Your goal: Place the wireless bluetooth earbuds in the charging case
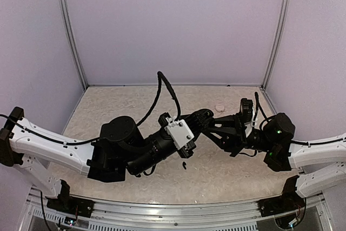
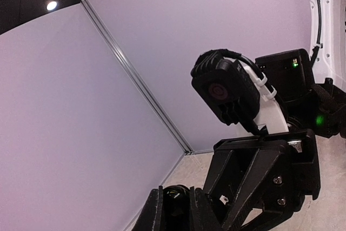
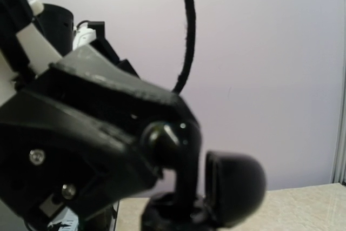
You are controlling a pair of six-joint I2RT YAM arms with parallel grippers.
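Note:
Near the middle of the top view my left gripper (image 1: 192, 120) and right gripper (image 1: 210, 128) meet above the table. A black charging case (image 3: 235, 189), its rounded lid raised, is in my right gripper; the fingers' hold is mostly hidden. At the case's mouth in the right wrist view is a glossy black earbud (image 3: 162, 138), held by my left gripper, with a dark stem running down. Whether it is seated cannot be told. In the left wrist view a shiny rounded dark part (image 2: 177, 193) shows between the left fingertips. A small black piece (image 1: 184, 165), perhaps the other earbud, lies on the table.
A pale round item (image 1: 220, 108) rests on the table behind the right gripper. Most of the tabletop (image 1: 119, 101) is bare. A black cable (image 1: 160, 90) loops above the left arm. Panels enclose the back and sides.

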